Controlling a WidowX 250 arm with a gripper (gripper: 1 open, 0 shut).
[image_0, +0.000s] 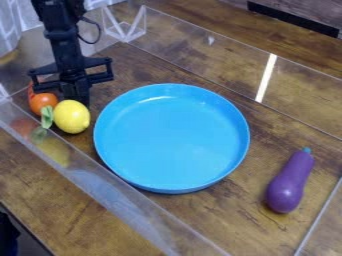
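The black gripper is at the upper left, just above and behind a yellow lemon-like toy. An orange-red toy with a green leafy part lies against the yellow one's left side. The fingertips are partly hidden behind these toys. The gripper appears shut, with nothing visibly held.
A large blue plate takes up the middle. A purple eggplant toy lies at the lower right. A clear wall runs along the left and bottom. The wooden surface behind and right of the plate is clear except for the purple eggplant toy.
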